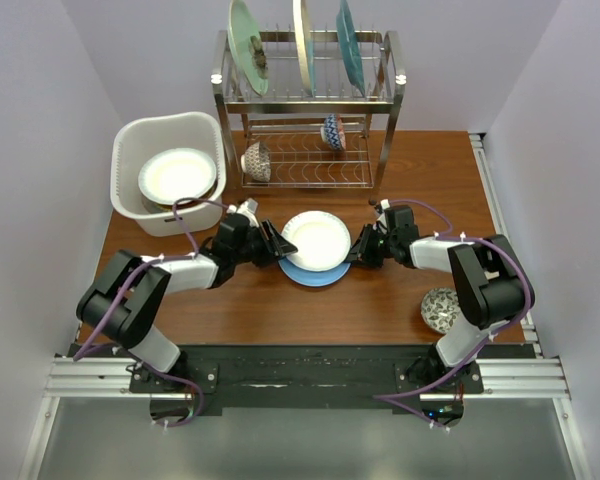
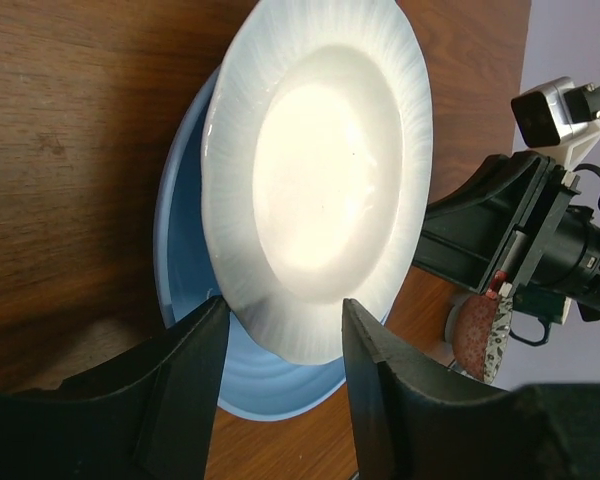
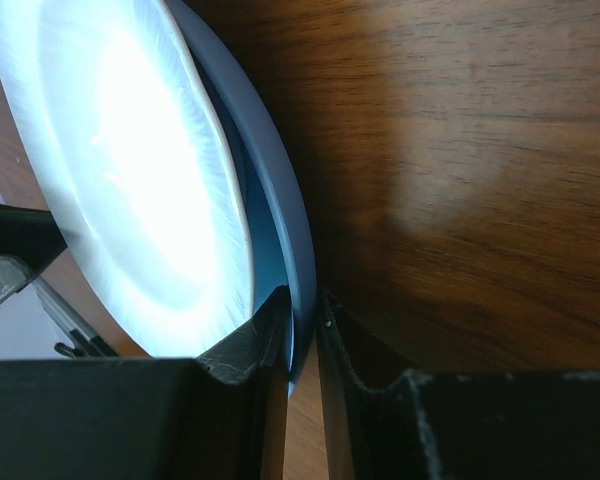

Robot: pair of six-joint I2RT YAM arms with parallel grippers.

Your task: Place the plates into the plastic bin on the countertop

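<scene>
A white plate (image 1: 317, 241) rests on a blue plate (image 1: 315, 277) at the middle of the countertop, set toward the rack so that blue shows along the front. On their left edge, my left gripper (image 1: 283, 247) stands open; in its wrist view the rims of the white plate (image 2: 325, 190) and blue plate (image 2: 255, 375) reach between the fingers. My right gripper is shut on the blue plate's rim (image 3: 295, 240), with the white plate (image 3: 140, 180) lying inside that rim. The white plastic bin (image 1: 126, 165), at the back left, holds another white plate (image 1: 177, 177).
A metal dish rack (image 1: 310, 107) stands at the back with several plates above and a patterned cup (image 1: 256, 161) and bowl (image 1: 332, 132) below. A speckled bowl (image 1: 440, 310) sits at the right front. Bare wood lies in front of the plates.
</scene>
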